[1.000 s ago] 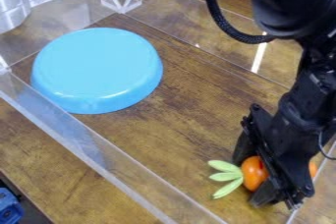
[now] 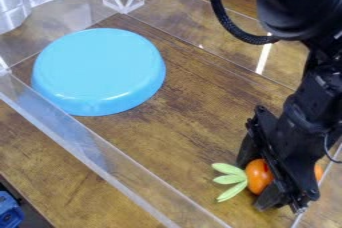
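Note:
A black gripper point(image 2: 278, 164) reaches down on the right side of the camera view, low over the wooden floor. Between and behind its fingers is an orange toy carrot point(image 2: 261, 176), whose pale green leaves point(image 2: 230, 178) stick out to the left. The fingers are around the carrot, which they partly hide; I cannot tell whether they press on it.
An upturned blue plate or lid point(image 2: 99, 67) lies at the upper left. Clear plastic walls point(image 2: 107, 152) border the wooden area point(image 2: 167, 137). A blue object point(image 2: 7, 210) is at the lower left edge. The middle of the floor is free.

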